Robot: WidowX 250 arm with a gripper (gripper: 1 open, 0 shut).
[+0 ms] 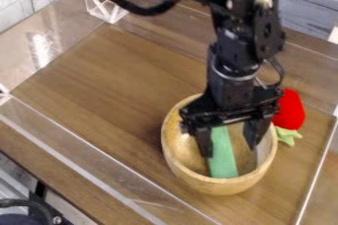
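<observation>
My black gripper point(227, 118) is lowered over a wooden bowl point(191, 170), its fingers apart at the bowl's upper part. Inside the bowl lies a long green object point(222, 158), below and between the fingertips, its upper end partly hidden by the gripper. I cannot tell whether the fingers touch it.
To the right of the bowl sit a red object point(290, 111) and a pale green leafy piece point(288, 136). The wooden table point(93, 101) is mostly clear on the left. A clear plastic item point(106, 4) stands at the back left, near the table's edge.
</observation>
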